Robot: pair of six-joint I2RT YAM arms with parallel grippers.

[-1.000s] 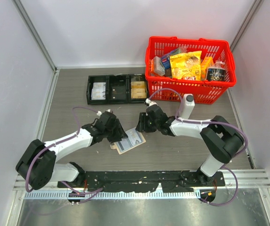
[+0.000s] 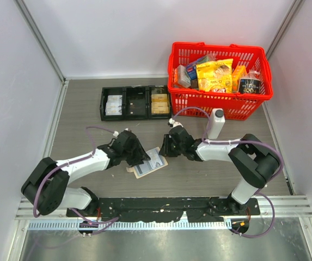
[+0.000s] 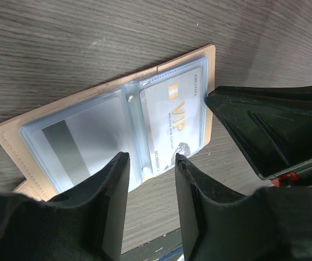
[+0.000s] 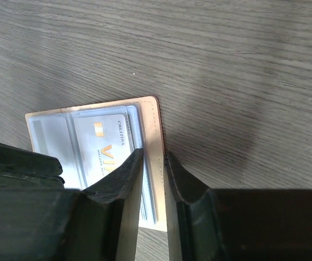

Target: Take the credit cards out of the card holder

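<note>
A tan card holder [image 3: 112, 81] with clear sleeves lies open and flat on the table. In its right-hand sleeve sits a white VIP card, seen also in the right wrist view as a card [image 4: 102, 142] under plastic. My left gripper is part open above the holder's near side, nothing between its fingers. My right gripper stands with narrowly parted fingers at the holder's right edge; whether the tan border lies between them or just below, I cannot tell. In the top view both grippers partly cover the holder [image 2: 149, 164].
At the back stands a black tray [image 2: 136, 103] with several stacks of cards or notes. Beside it are a red basket [image 2: 221, 103] full of packaged goods and a white bottle [image 2: 215, 125]. Bare table lies in front of the holder.
My right gripper has shifted slightly down and toward the front, against the holder's right end. The left gripper has edged a little to the right over the holder. The holder looks nearly still.
</note>
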